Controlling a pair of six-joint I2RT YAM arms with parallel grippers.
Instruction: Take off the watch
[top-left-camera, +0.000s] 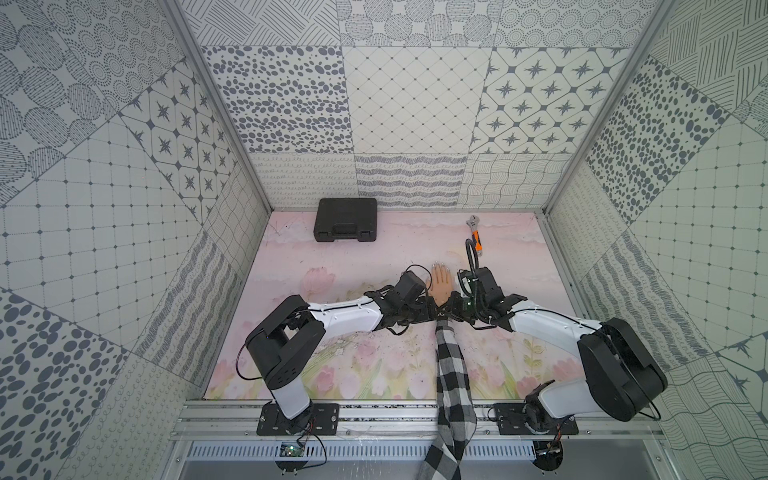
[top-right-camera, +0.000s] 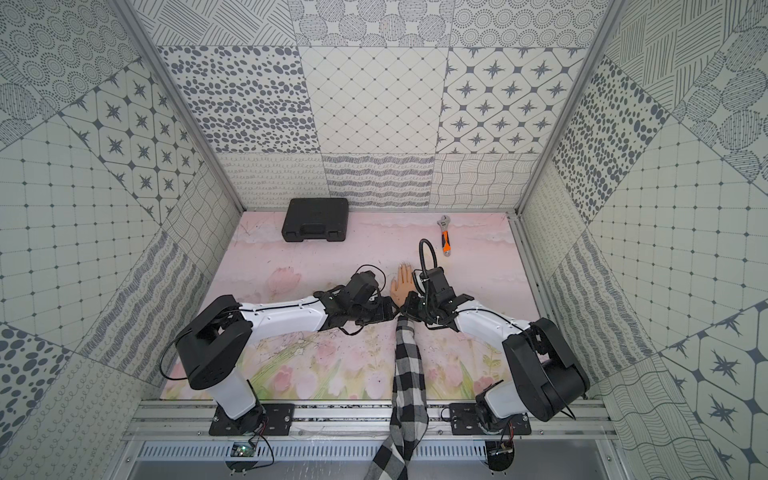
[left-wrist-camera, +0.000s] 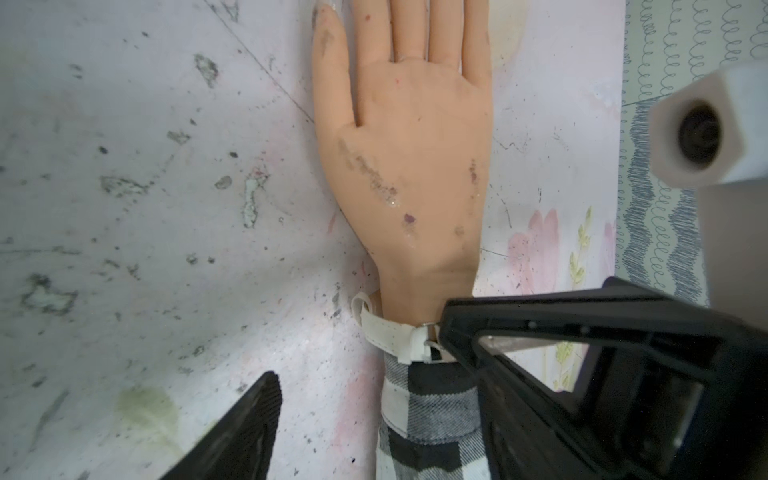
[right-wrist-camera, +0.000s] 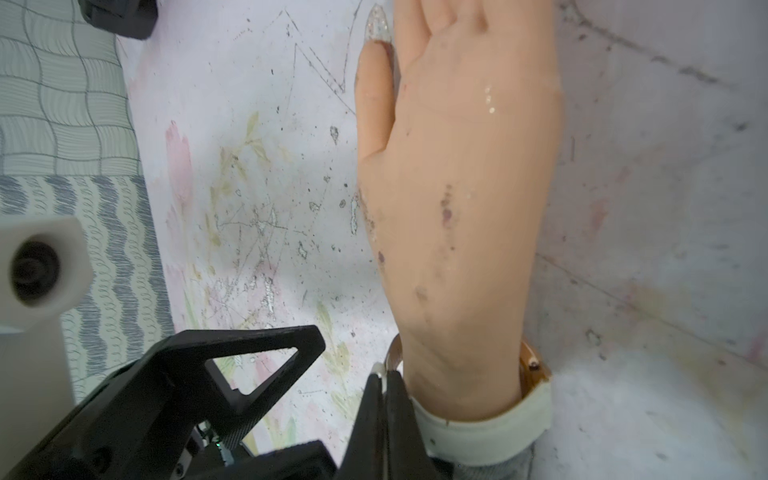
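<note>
The watch shows as a white strap (left-wrist-camera: 389, 334) around the wrist of a mannequin hand (left-wrist-camera: 412, 184), just above a checked sleeve. In the right wrist view, the strap (right-wrist-camera: 488, 436) circles the wrist, with a brown inner side showing. My left gripper (top-left-camera: 433, 309) is part open at the wrist's left; its fingers (left-wrist-camera: 248, 424) stand apart with nothing between them. From the other side, my right gripper is shut right at the strap's edge. A small pale bit and a brown loop show at its tips; whether they are pinched I cannot tell.
A black case (top-left-camera: 345, 220) lies at the back left. An adjustable wrench (top-left-camera: 476, 233) with an orange handle lies at the back right. Both grippers sit close together over the wrist. The table left of the hand is clear.
</note>
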